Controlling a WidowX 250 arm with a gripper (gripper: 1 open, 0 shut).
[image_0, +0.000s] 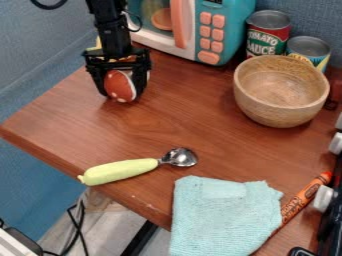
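Observation:
A black gripper (118, 72) is at the back left of the wooden table, low over a red and white ball-like object (120, 87), with its fingers around the object's sides. Whether the fingers press on it cannot be told. A yellow thing is partly hidden behind the arm.
A toy microwave (211, 30), a tomato sauce can (267, 35), a second can (309, 54) and a wooden bowl (281, 100) fill the back right. A yellow-handled scoop (120, 170) and a blue cloth (225, 220) lie at the front. The middle of the table (174, 120) is clear.

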